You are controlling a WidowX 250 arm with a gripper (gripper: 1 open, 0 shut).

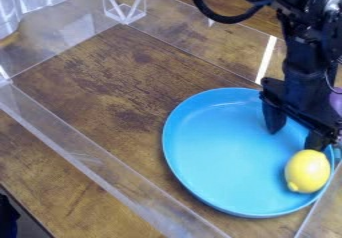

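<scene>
A blue plate (221, 152) lies on the wooden table at the right. On its right side rests a yellow lemon-like object (306, 171). My black gripper (294, 126) reaches down over the plate's upper right part, just above the yellow object, with one dark finger toward the plate's middle and the other toward the right. The fingers look apart, with nothing seen between them.
A purple item (335, 104) is partly hidden behind the gripper at the right edge. Clear plastic walls border the wooden table (100, 82); its left and upper middle are bare. A black cable loops over the top.
</scene>
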